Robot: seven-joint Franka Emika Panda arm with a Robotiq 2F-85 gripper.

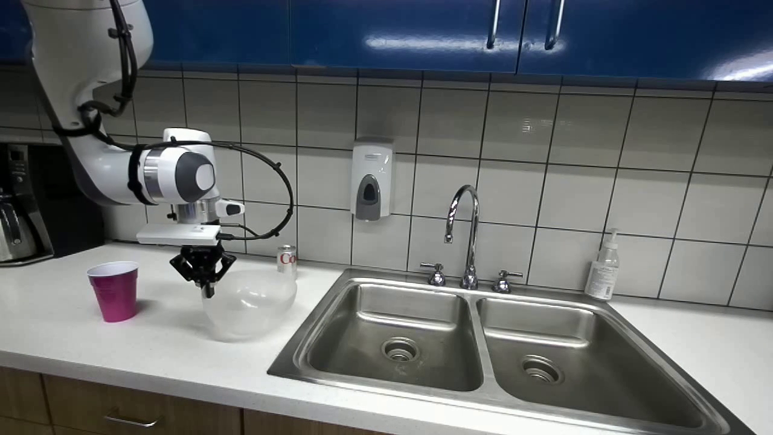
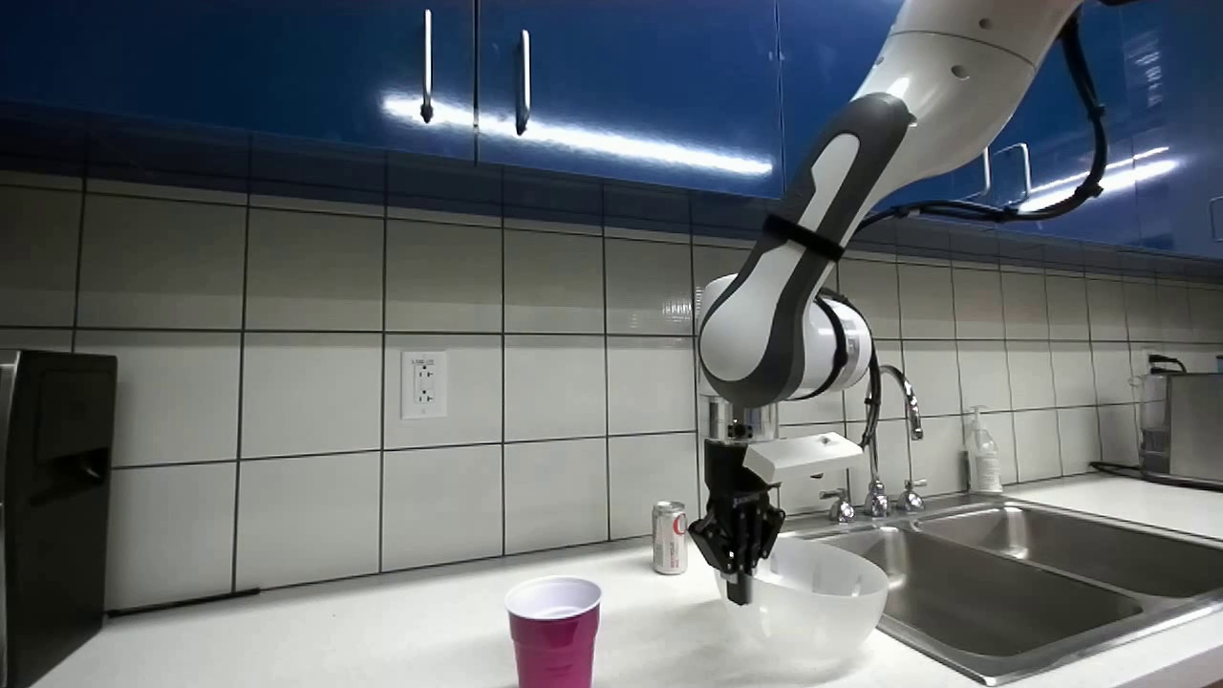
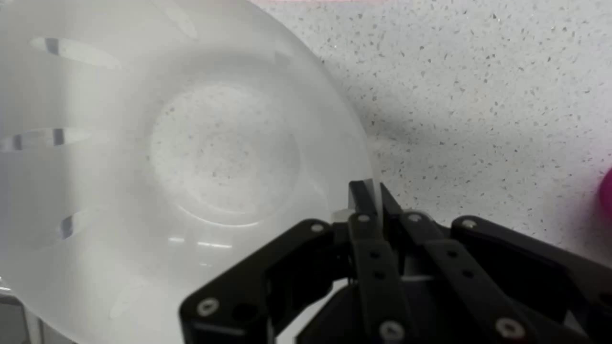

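A translucent white bowl (image 1: pixel 250 304) is upright at the counter, left of the sink, and looks empty in the wrist view. My gripper is shut on the bowl's rim, one finger inside the wall and the other outside. In exterior view 2 the gripper (image 2: pixel 740 591) points straight down at the near-left side of the bowl (image 2: pixel 814 602). Whether the bowl's base touches the counter is hard to tell.
A magenta cup (image 1: pixel 115 291) stands left of the bowl, and a soda can (image 1: pixel 287 261) behind it near the wall. The double steel sink (image 1: pixel 478 348) lies to the right, with a faucet (image 1: pixel 472 239) at its back. Counter between cup and bowl is clear.
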